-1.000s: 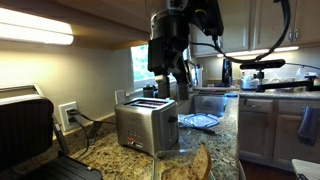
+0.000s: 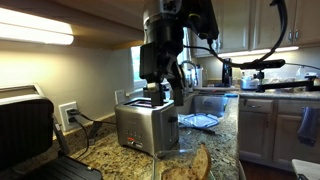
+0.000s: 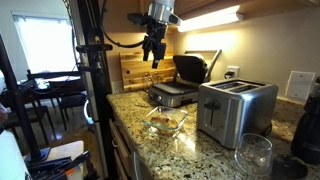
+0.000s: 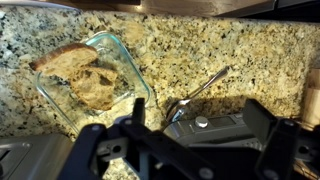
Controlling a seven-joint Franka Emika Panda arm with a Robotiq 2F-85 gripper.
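My gripper stands open above the counter, its two dark fingers wide apart in the wrist view and nothing between them. In the second exterior view the gripper (image 3: 153,52) hangs well above the countertop. A clear glass dish (image 4: 143,85) holds pieces of brown bread (image 4: 94,89) at the left of the wrist view. The bread (image 2: 190,166) also shows at the bottom of the first exterior view. A steel toaster (image 3: 226,112) stands on the counter beside the dish (image 3: 180,123); the gripper partly covers this toaster (image 2: 140,130) in the first exterior view.
A metal utensil (image 4: 205,86) lies on the speckled counter (image 4: 220,45). Behind the dish sits a dark grill press (image 3: 175,95). An empty drinking glass (image 3: 253,156) stands near the toaster. Clear counter lies in front of the toaster.
The gripper has shifted slightly left and lower in the first exterior view, and now covers more of the toaster's top. Bread and toaster have stayed put.
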